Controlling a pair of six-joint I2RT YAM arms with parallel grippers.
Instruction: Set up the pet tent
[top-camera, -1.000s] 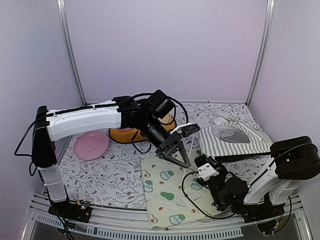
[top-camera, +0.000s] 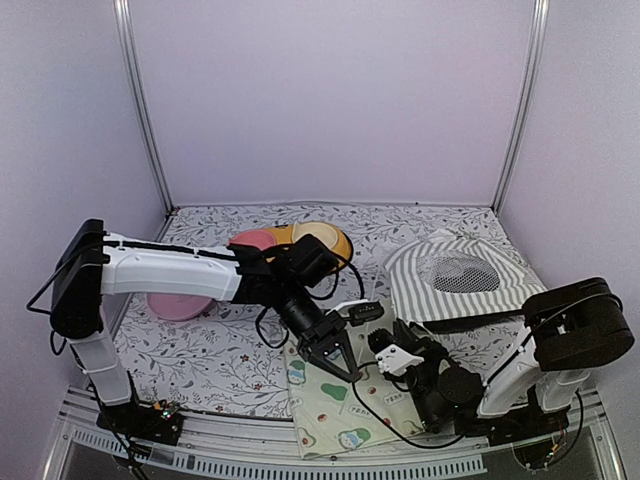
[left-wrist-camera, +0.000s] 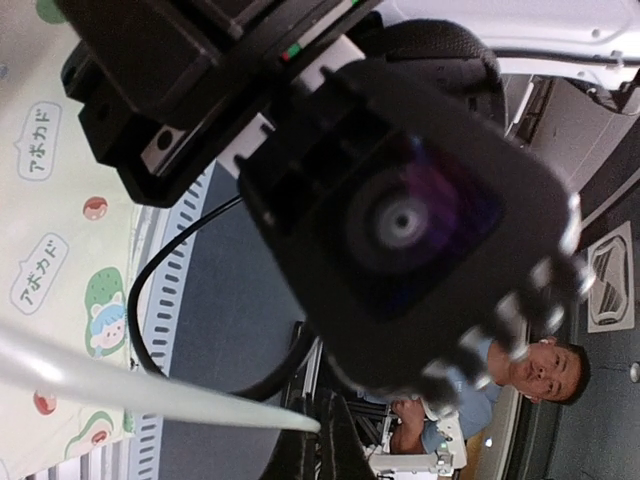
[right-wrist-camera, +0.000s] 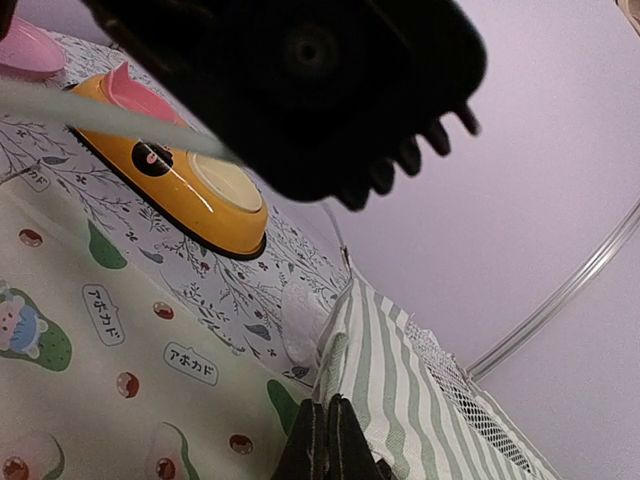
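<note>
The striped tent (top-camera: 420, 285) with a mesh window lies at the right, over part of the printed mat (top-camera: 330, 410). In the right wrist view my right gripper is shut on the tent's striped fabric (right-wrist-camera: 380, 370). My left gripper (top-camera: 350, 368) is low over the mat, shut on a thin white pole (left-wrist-camera: 200, 400), which runs out from its fingertips in the left wrist view.
A pink plate (top-camera: 178, 306) lies at the left. An orange bowl stand (right-wrist-camera: 160, 170) with pink and cream bowls sits behind the mat. A person (left-wrist-camera: 540, 370) shows in the left wrist view.
Over the last second my left gripper has moved down and toward the front with the pole. The tent and right gripper have shifted slightly left.
</note>
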